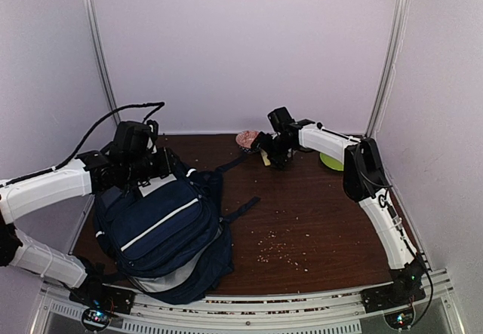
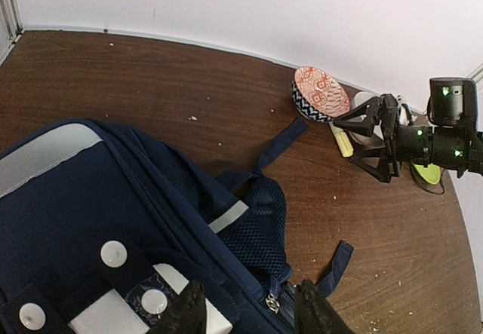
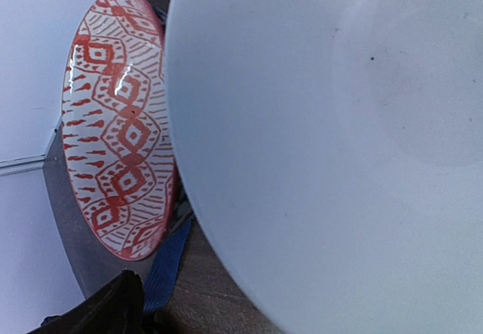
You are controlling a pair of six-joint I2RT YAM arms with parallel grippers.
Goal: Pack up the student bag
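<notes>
The dark-blue student bag (image 1: 162, 225) lies on the left of the table, its white strip and several white snaps showing in the left wrist view. Above it hangs my left gripper, fingers apart with nothing between them. At the back wall my right gripper is spread open beside a red-and-white patterned bowl (image 2: 321, 93) and a short yellow-handled item (image 2: 343, 142). A large smooth white round thing (image 3: 317, 160) fills most of the right wrist view, very close; only one dark finger (image 3: 109, 311) shows there.
A green plate (image 1: 330, 161) lies at the back right, by the right arm. Small crumbs (image 1: 279, 251) are scattered on the front middle of the table. Bag straps (image 1: 241, 209) reach onto the wood. The centre and front right are otherwise clear.
</notes>
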